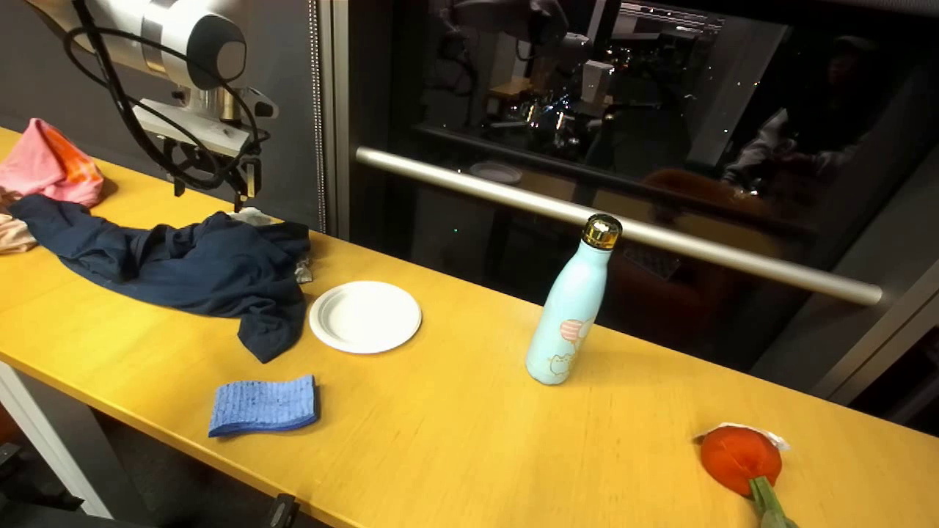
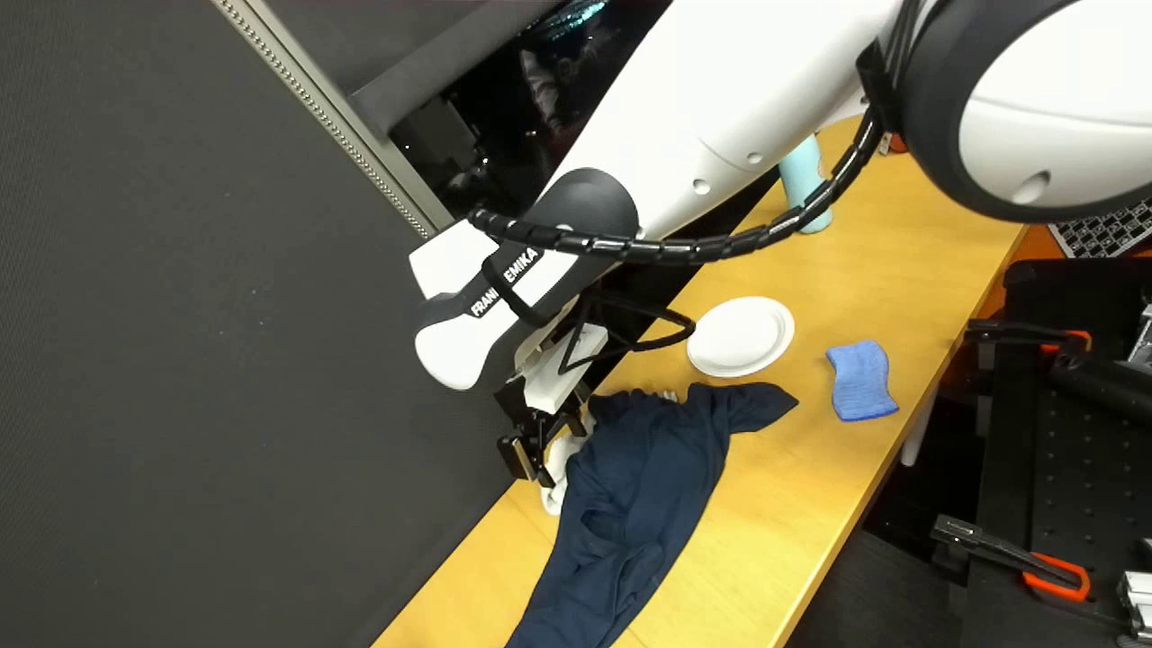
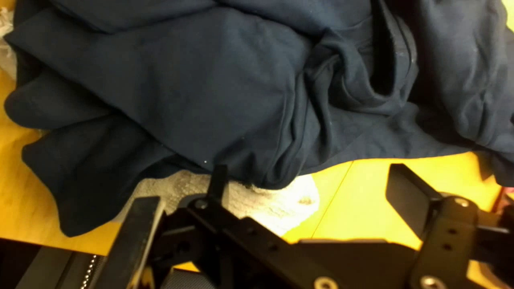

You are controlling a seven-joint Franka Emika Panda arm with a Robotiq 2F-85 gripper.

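A dark navy garment point(image 1: 189, 259) lies crumpled along the back left of the table, and its folds fill the upper wrist view. From under its rear edge a white cloth point(image 3: 284, 204) pokes out, partly hidden by the navy fabric. My gripper hangs over that rear edge with its fingers apart and nothing held. In the wrist view the left finger point(image 3: 219, 185) overlaps the white cloth, while the right finger point(image 3: 409, 195) appears over bare table. Whether a fingertip touches the cloth I cannot tell.
A white plate point(image 1: 365, 317) and a folded blue cloth point(image 1: 264, 405) lie right of the garment. Farther right stand a light-blue bottle point(image 1: 570, 312) and a red object point(image 1: 741, 459) with a green stem. Pink fabric point(image 1: 51, 167) lies far left. A dark wall point(image 2: 216, 378) rises close behind my gripper.
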